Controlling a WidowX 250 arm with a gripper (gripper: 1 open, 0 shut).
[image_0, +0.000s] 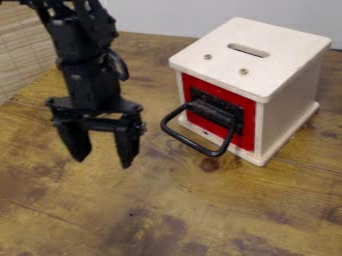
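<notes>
My black gripper hangs over the left half of the wooden table, fingers apart and empty, left of a pale wooden box. The box has a slot and two screws on top and a red front panel with a black mechanism and a black loop handle sticking out toward the lower left. The gripper is apart from the handle, a short way to its left.
The wooden tabletop is clear in front and between arm and box. A woven mat is at the upper left, and a white wall runs along the back.
</notes>
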